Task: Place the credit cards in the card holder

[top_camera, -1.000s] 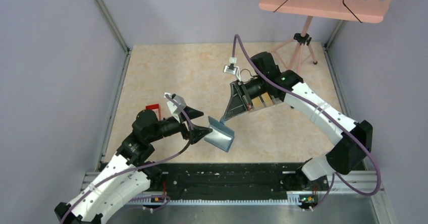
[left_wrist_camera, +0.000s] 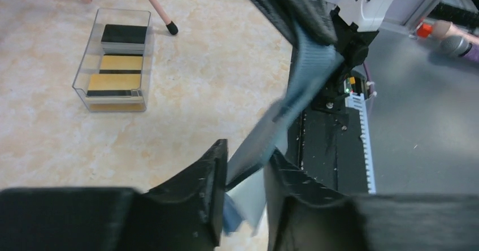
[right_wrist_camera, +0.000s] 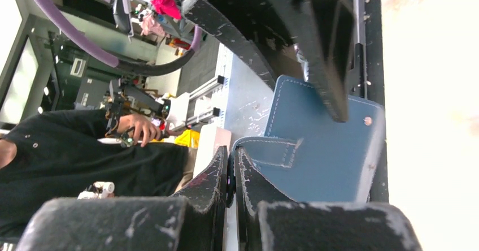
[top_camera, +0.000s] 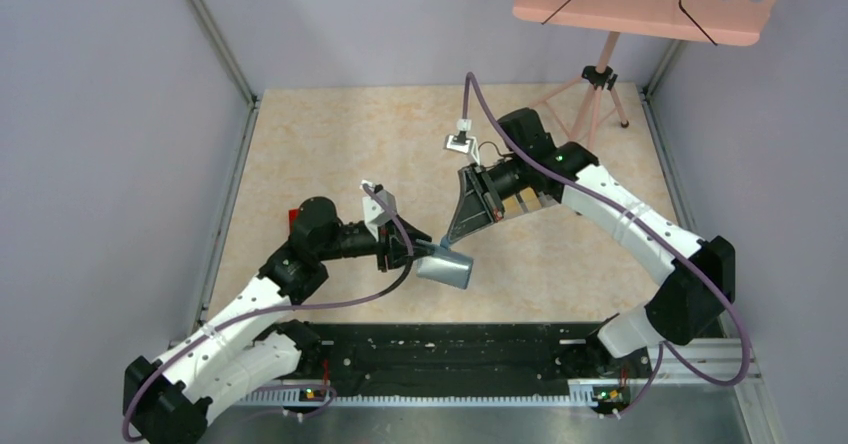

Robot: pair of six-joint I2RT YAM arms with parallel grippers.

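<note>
The blue-grey card holder [top_camera: 445, 267] [right_wrist_camera: 322, 149] hangs above the table between my grippers. My right gripper [top_camera: 448, 240] is shut on its strap or edge. My left gripper [top_camera: 420, 246] surrounds the holder's other end, its fingers partly closed around it; whether they grip firmly I cannot tell. In the left wrist view, cards in gold and black [left_wrist_camera: 114, 82] sit in a clear box [left_wrist_camera: 79, 87] on the table, largely hidden behind my right arm in the top view.
A pink stand [top_camera: 603, 74] stands at the back right. A red object [top_camera: 293, 216] lies at the left, partly behind my left arm. The back and middle of the tabletop [top_camera: 360, 144] are otherwise clear.
My left gripper has moved right onto the holder and its fingers have drawn closer together. The holder has changed its tilt. The right arm is almost unchanged.
</note>
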